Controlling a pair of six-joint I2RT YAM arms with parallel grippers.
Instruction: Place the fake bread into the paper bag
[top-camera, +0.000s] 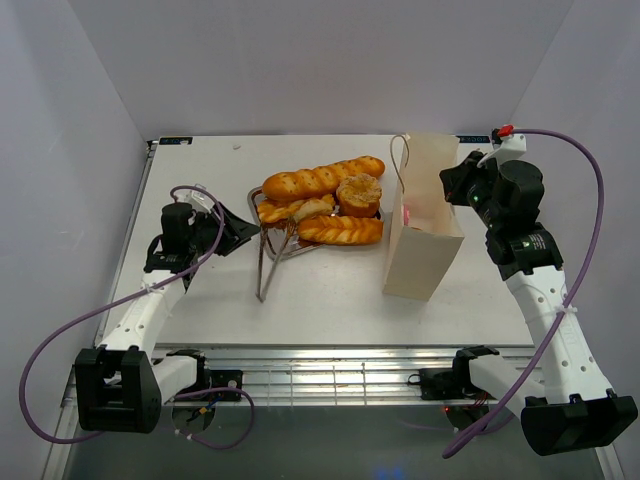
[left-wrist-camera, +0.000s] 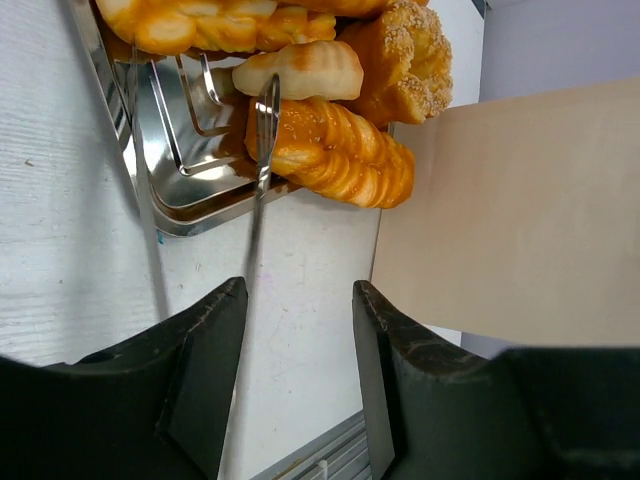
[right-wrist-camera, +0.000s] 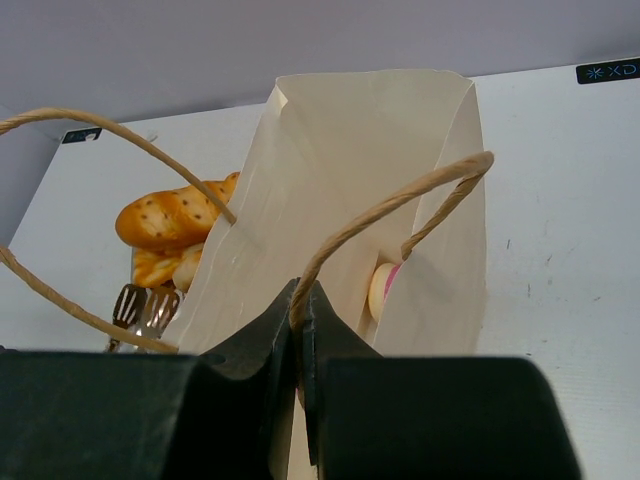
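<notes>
My left gripper is open, with nothing held between its fingers. The metal tongs (top-camera: 276, 262) are loose from it, their fork ends at the tray and their handles toward the table's front; the tongs (left-wrist-camera: 258, 200) look blurred in the left wrist view. On the tray lie a long loaf (top-camera: 310, 181), a twisted loaf (top-camera: 340, 231), a small pale roll (left-wrist-camera: 305, 72) and a round crusted bread (top-camera: 359, 195). My right gripper is shut on the twisted handle (right-wrist-camera: 385, 208) of the paper bag (top-camera: 420, 260). Something pale and pink (right-wrist-camera: 380, 288) shows inside the upright, open bag.
The metal tray (left-wrist-camera: 205, 214) stands left of the bag. Free white table (top-camera: 330, 310) lies in front of the tray, up to the metal rail (top-camera: 330, 375) at the front edge. The bag's other handle (right-wrist-camera: 130, 140) arches out on its left side.
</notes>
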